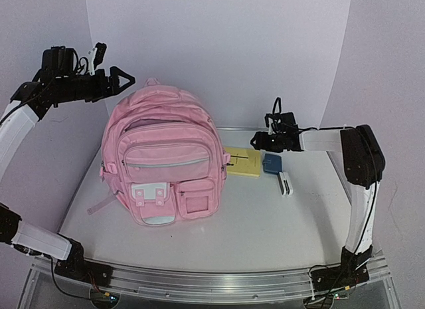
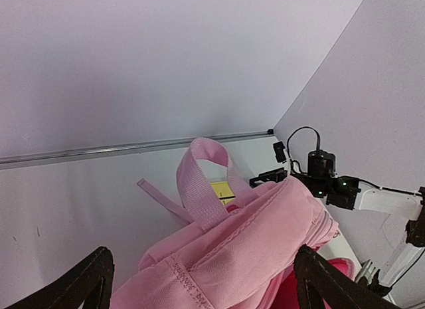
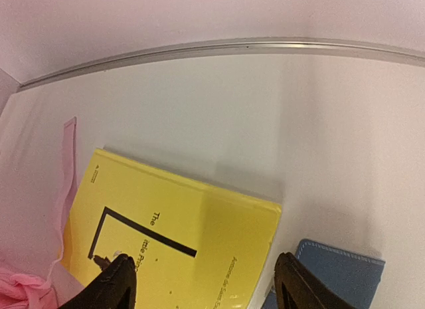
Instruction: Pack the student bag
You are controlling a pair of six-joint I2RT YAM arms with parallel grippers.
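A large pink backpack [image 1: 166, 156] stands on the left half of the table, its pockets facing the front. Above its upper left side hangs my left gripper [image 1: 126, 80], apart from the bag; its fingers [image 2: 83, 282] are wide apart and hold nothing. The bag's top handle [image 2: 199, 183] shows in the left wrist view. A yellow book [image 3: 179, 222], "The Little Prince", lies flat to the bag's right. My right gripper [image 1: 257, 141] is over the book's right end, its fingers [image 3: 299, 282] spread and empty. Beside the book is a dark blue item [image 1: 272, 163], partly hidden by a finger in the right wrist view.
A slim black-and-white item [image 1: 285, 183] lies in front of the blue one. The table's front and right areas [image 1: 265, 236] are clear. Walls close in the back and both sides. A pink strap [image 3: 69, 163] trails by the book's left end.
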